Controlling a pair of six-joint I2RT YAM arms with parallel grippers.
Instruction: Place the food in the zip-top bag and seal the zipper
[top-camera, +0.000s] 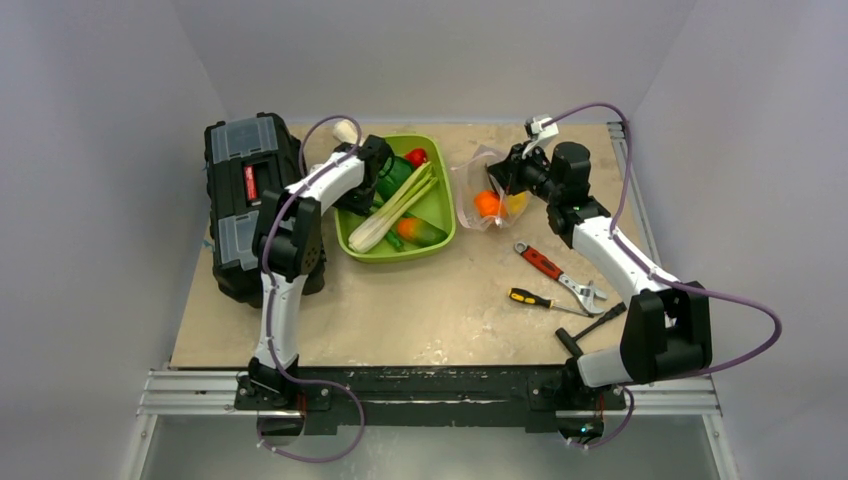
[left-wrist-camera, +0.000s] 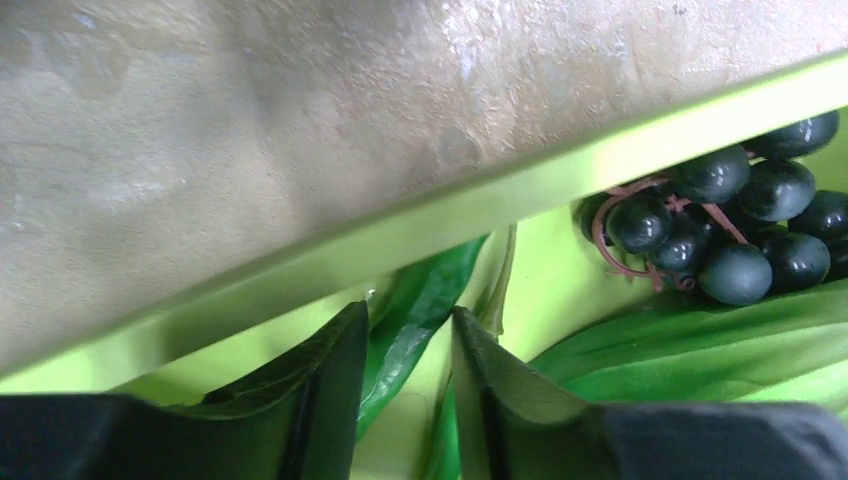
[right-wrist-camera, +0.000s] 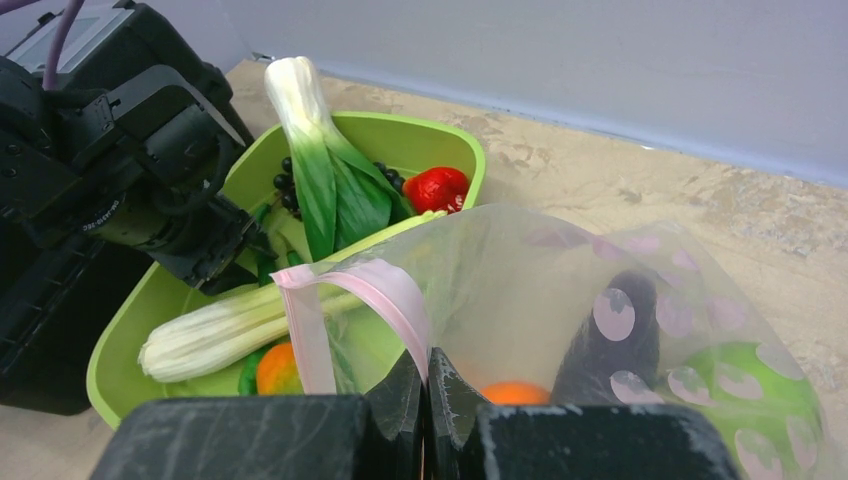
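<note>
A clear zip top bag with a pink rim stands with its mouth raised; inside show an orange item, a dark eggplant-like item and something green. My right gripper is shut on the bag's rim. Over the left part of the green tub, my left gripper is part open, its fingers on either side of a green chili pepper low in the tub; contact is unclear. Celery, dark grapes, a red item and an orange-green item also lie there.
A black toolbox stands close on the tub's left. Adjustable wrench, screwdriver and hammer lie at the front right. The table's front middle is clear.
</note>
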